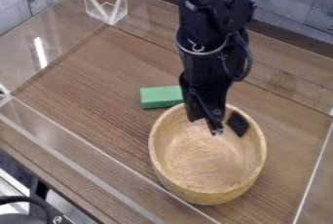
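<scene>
My black gripper (208, 111) hangs down from the top over the back rim of a pale round bowl (205, 169). It looks shut, with nothing visible between its fingers, though the tips are hard to make out. A dark block (239, 125) sits inside the bowl at the back right, just beside the fingertips. A green block (160, 97) lies on the table behind the bowl to the left, partly hidden by the gripper.
The wooden table (78, 92) is clear to the left. A clear plastic object (107, 4) stands at the back left. A wall runs along the back.
</scene>
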